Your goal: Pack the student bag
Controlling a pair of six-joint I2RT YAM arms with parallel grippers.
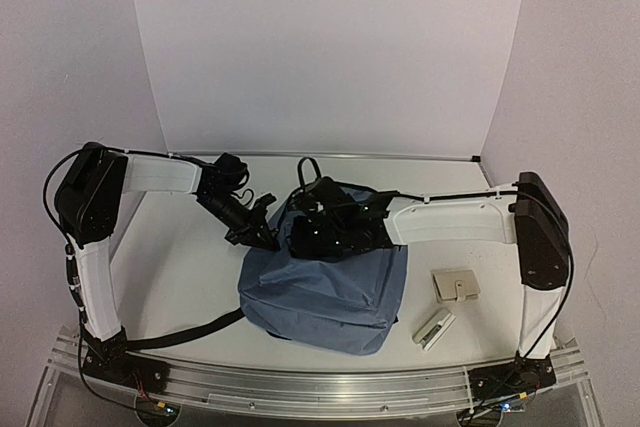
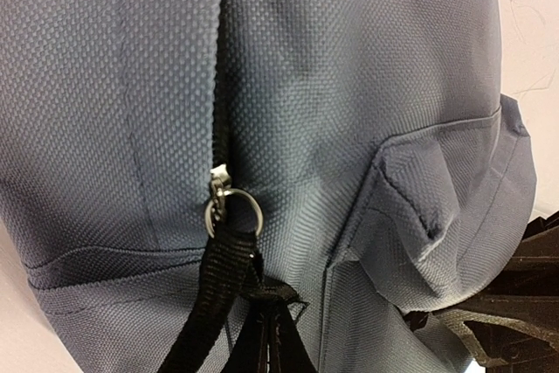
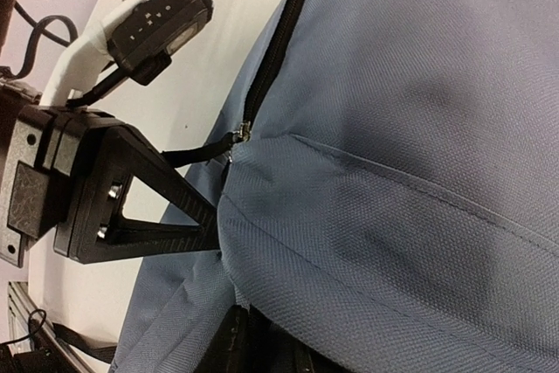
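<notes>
The blue-grey bag [image 1: 320, 297] lies on the table, its dark zipper [image 3: 278, 50] partly undone. On the bag's left side is my left gripper [image 1: 275, 240]; its fingers are together at the fabric near the zipper pull [image 2: 234, 213], and a black zipper-pull strap is pinched at the tips. From the right, my right gripper [image 1: 298, 242] reaches over the bag close to the left one. Its dark fingertips [image 3: 234, 338] are at the opening below the blue flap [image 3: 349, 242], which partly covers them, so whether the gripper is open or shut and anything between its fingers are hidden.
A beige wallet-like pouch [image 1: 456, 285] and a small pale box-like item [image 1: 434, 328] lie right of the bag. A black strap [image 1: 190, 335] stretches left along the front. Table on the far left is clear.
</notes>
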